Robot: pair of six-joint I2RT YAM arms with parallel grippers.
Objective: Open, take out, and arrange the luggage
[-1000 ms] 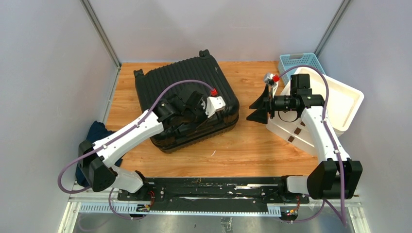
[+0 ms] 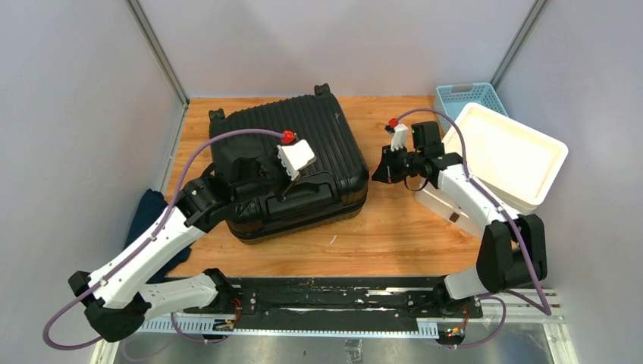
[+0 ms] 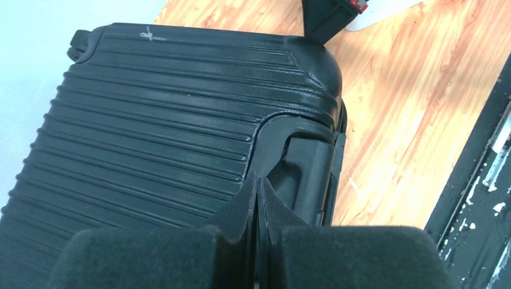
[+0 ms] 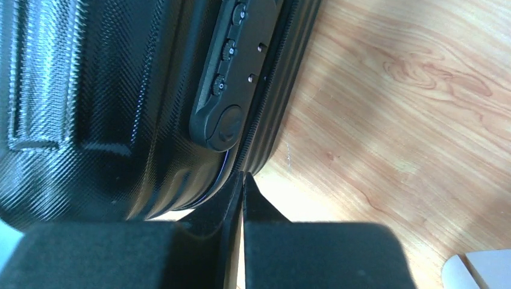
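A black ribbed suitcase (image 2: 318, 129) lies flat on the wooden table (image 2: 379, 235), its top handle (image 3: 307, 180) along the front side. Over that handle is my left gripper (image 2: 292, 186), fingertips shut with nothing visible between them (image 3: 258, 183). My right gripper (image 2: 379, 174) is beside the suitcase's right end, its fingertips shut (image 4: 243, 177) near the combination lock (image 4: 232, 72) and zip seam; whether anything is between them is hidden.
A cream lidded box (image 2: 523, 159) stands at the right, with a blue basket (image 2: 466, 95) behind it. Dark cloth (image 2: 144, 220) lies at the left. The front strip of table is clear.
My left gripper has moved left. My right gripper has moved left toward the suitcase and closed. The suitcase has shifted slightly left.
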